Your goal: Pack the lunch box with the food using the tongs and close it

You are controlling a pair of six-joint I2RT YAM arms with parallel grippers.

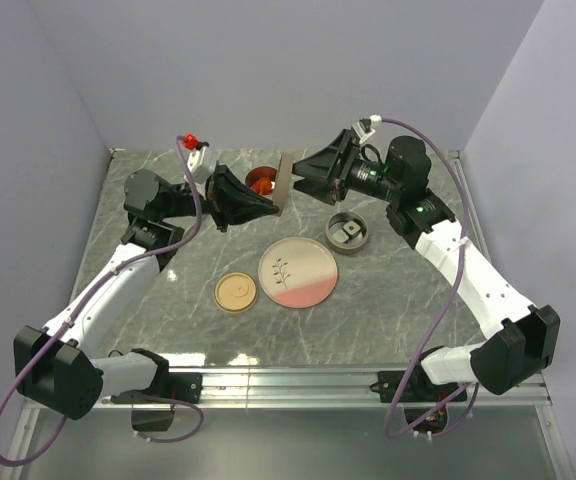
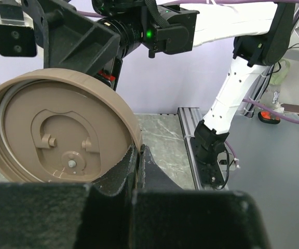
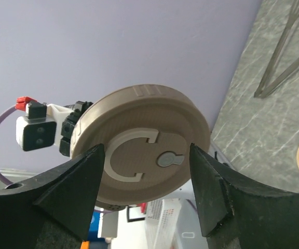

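Note:
A round tan lid (image 1: 283, 182) (image 2: 69, 129) (image 3: 141, 148) is held upright on edge by my left gripper (image 1: 268, 208), which is shut on its rim. My right gripper (image 1: 310, 175) faces the lid's other face, part open, its two fingers spread across the lid in the right wrist view; whether they touch it is unclear. A bowl with red food (image 1: 260, 178) sits behind the lid. A round container with pale pieces (image 1: 347, 232) stands to the right, a pink-and-cream plate (image 1: 297, 272) in the middle, and a small tan disc (image 1: 236, 292) front left.
Metal utensils (image 3: 271, 67) lie on the marble table (image 1: 408, 310), seen in the right wrist view. The table's front and right stretches are otherwise bare. Grey walls stand at the back and sides.

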